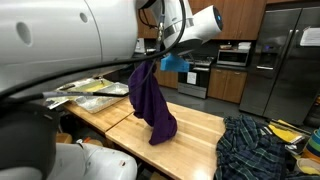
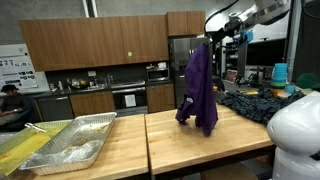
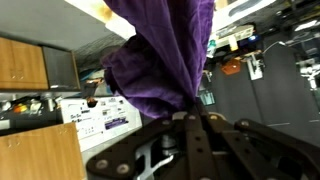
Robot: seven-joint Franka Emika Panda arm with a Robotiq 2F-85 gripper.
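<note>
A purple cloth (image 1: 155, 108) hangs in long folds from my gripper (image 2: 211, 42), which is shut on its upper end. In exterior view 2 the cloth (image 2: 203, 92) drops over the wooden table (image 2: 168, 150), one part spreading out to the left. Whether its lowest corner touches the tabletop, I cannot tell. Seen from the wrist, the purple cloth (image 3: 155, 65) fills the upper middle and runs down to the dark fingers, covering the fingertips. The arm hides part of the scene in exterior view 1.
A heap of dark cloth (image 1: 250, 148) lies at the table's right side. Foil trays (image 2: 75, 150) stand on the left part. Bare wood (image 1: 190, 135) shows in the middle. Yellow and other small items (image 1: 290, 132) sit beyond the dark heap.
</note>
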